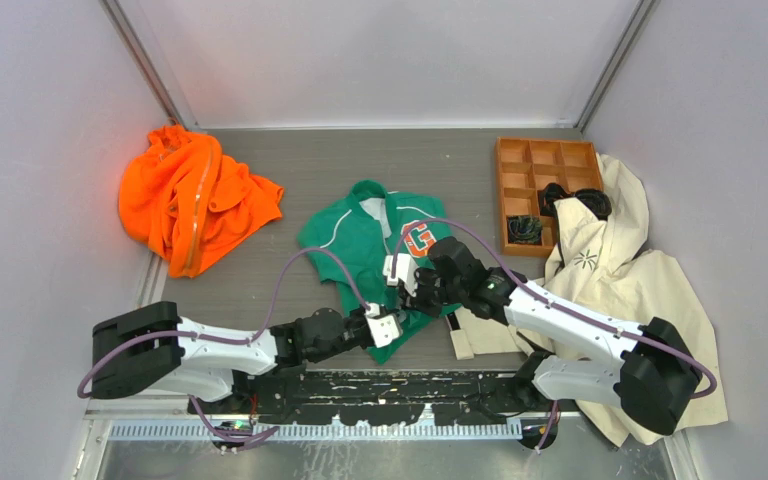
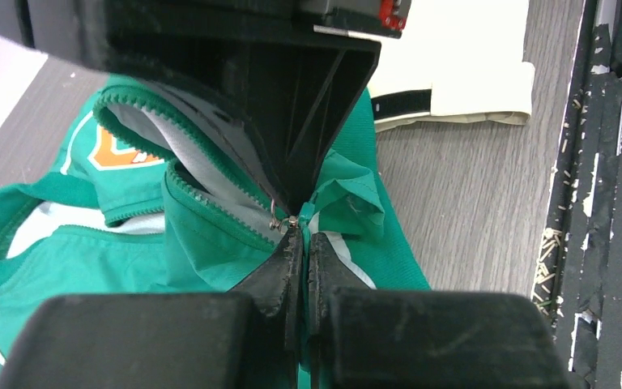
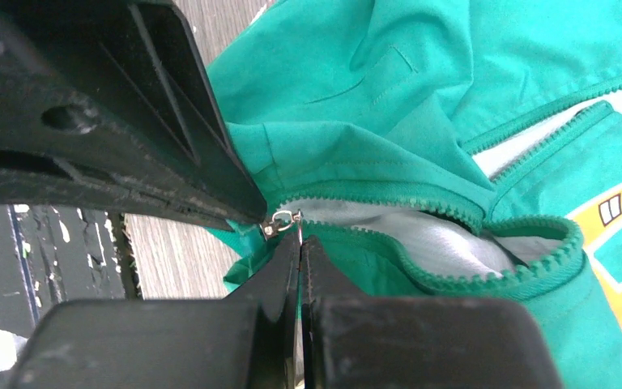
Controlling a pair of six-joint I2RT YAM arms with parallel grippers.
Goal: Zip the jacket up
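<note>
The green jacket [image 1: 355, 230] lies on the table with its zipper open, the toothed edges apart and folded. In the right wrist view, my right gripper is shut on the small metal zipper pull [image 3: 283, 220] near the jacket's lower end. In the left wrist view, my left gripper is shut on a thin strip of teal fabric [image 2: 306, 212] at the bottom of the zipper, close beside the slider. The two grippers almost touch, and the right one's dark body hides part of the jacket in the left wrist view.
An orange garment [image 1: 195, 200] lies at the left. A wooden compartment tray [image 1: 515, 150] with dark items stands at the back right, beside cream garments [image 1: 660, 320]. Bare table [image 1: 440, 160] shows behind the jacket.
</note>
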